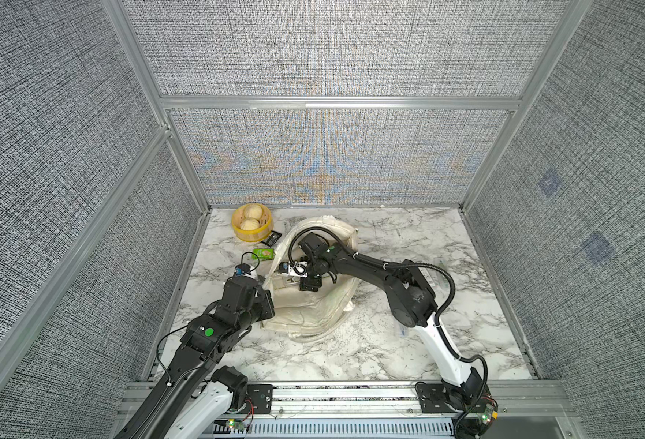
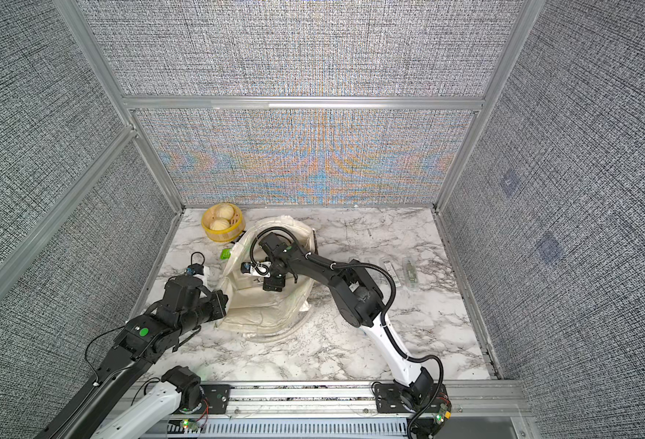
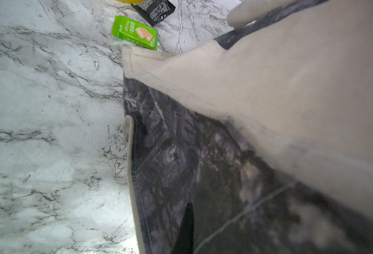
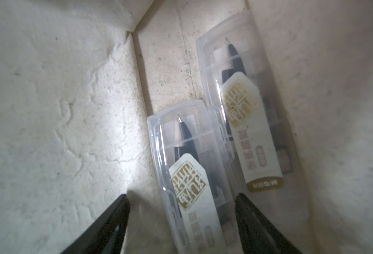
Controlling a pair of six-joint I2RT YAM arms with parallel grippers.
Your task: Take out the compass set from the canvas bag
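The cream canvas bag (image 1: 311, 311) lies mid-table, its mouth spread open. My right gripper is inside, open around the lower end of a clear plastic case (image 4: 197, 190) with pen-like tools and a white label. A second such case (image 4: 254, 135) lies just behind it on the bag's cream lining. My left gripper (image 1: 264, 281) is at the bag's left rim, shut; in the left wrist view one dark fingertip shows over the bag's dark fabric (image 3: 203, 148), and whether cloth is between the fingers is unclear.
A green snack packet (image 3: 133, 31), a black packet (image 3: 152, 10) and a yellow steamer with buns (image 1: 251, 223) lie back left of the bag. Clear plastic items (image 2: 410, 272) lie on the right, partly behind the right arm. The front table is largely clear.
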